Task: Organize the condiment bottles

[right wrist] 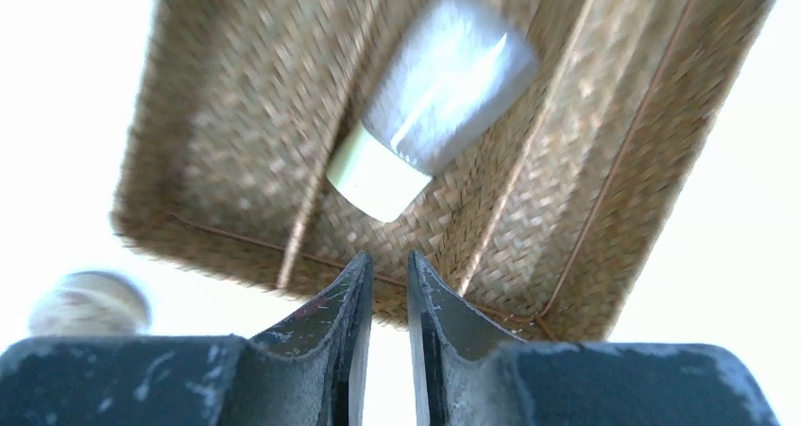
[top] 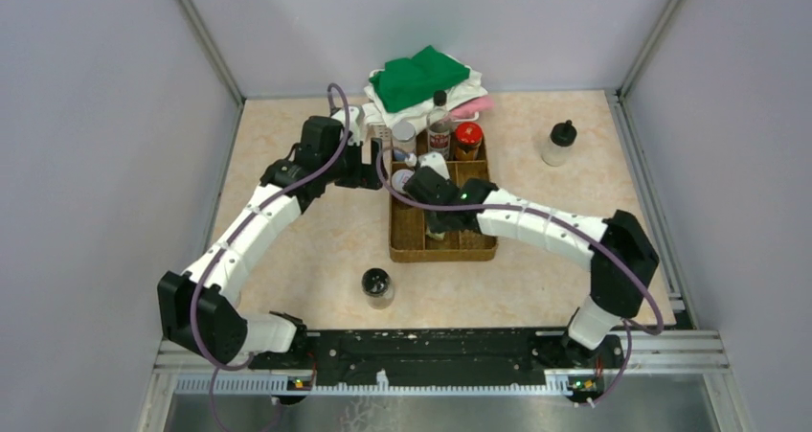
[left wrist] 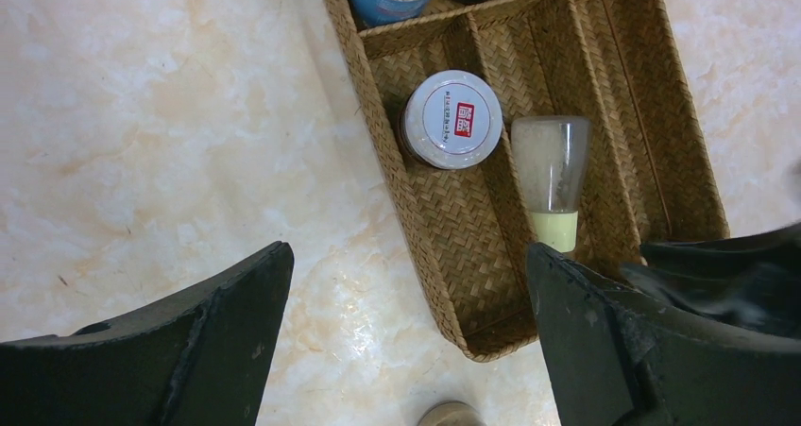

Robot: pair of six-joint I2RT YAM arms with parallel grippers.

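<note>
A woven divided box (top: pixel 442 255) holds a white-lidded jar (left wrist: pixel 451 114) and, lying in the compartment beside it, a clear bottle with pale green cap (left wrist: pixel 551 171), also seen below my right gripper. That gripper is shut, fingers nearly together; I see nothing clearly between them. It hangs over the box, blurring the right wrist view. My left gripper is open above the table, left of the box. The back compartments hold a blue-labelled container (top: pixel 403 145), a tall bottle (top: pixel 439 135) and a red-lidded jar (top: pixel 468 141).
A black-lidded jar (top: pixel 378 290) stands in front of the box. A black-topped bottle (top: pixel 557 146) stands at the back right. A basket with green and white cloths (top: pixel 419 79) sits behind the box. The table has free room on both sides.
</note>
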